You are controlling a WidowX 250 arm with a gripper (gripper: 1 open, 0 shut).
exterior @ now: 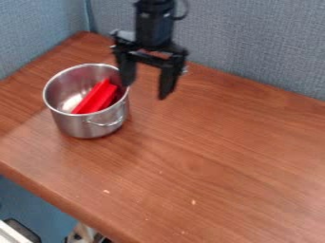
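A steel pot (79,123) with a handle stands on the left of the wooden table, a red object (95,98) lying inside it. My black gripper (144,78) hangs behind and right of the pot, above the table, blurred. Its two fingers are spread apart, open, with nothing seen between them.
The wooden table (222,166) is bare across the middle and right. Grey padded walls (254,47) border it at the back and left. The table's front-left edge shows at the lower left.
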